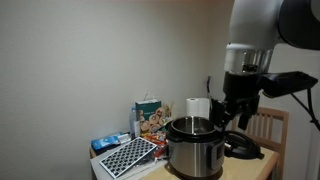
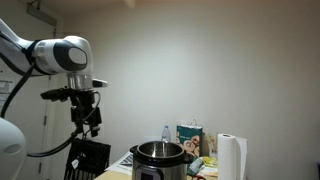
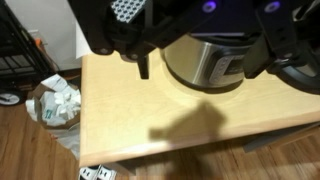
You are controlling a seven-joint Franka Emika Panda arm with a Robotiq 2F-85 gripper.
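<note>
A silver pot with a black rim [image 1: 195, 150], its top uncovered, stands on the wooden table; the same pot [image 2: 160, 160] shows in exterior view 2. Above the table, to the pot's right in exterior view 1, hangs my gripper [image 1: 231, 122], fingers apart. The wrist view looks down past the open gripper at part of the pot's steel side [image 3: 205, 66]. Nothing shows between its fingers. A dark round object, possibly a lid [image 1: 243, 146], lies right of the pot.
A checkered board [image 1: 123, 157], a blue box [image 1: 107, 142] and a patterned bag [image 1: 149, 115] stand left of and behind the pot. A paper towel roll [image 2: 231, 157] is near the back. Bare tabletop [image 3: 120, 120] lies near the front edge; a bin [image 3: 60, 105] is on the floor.
</note>
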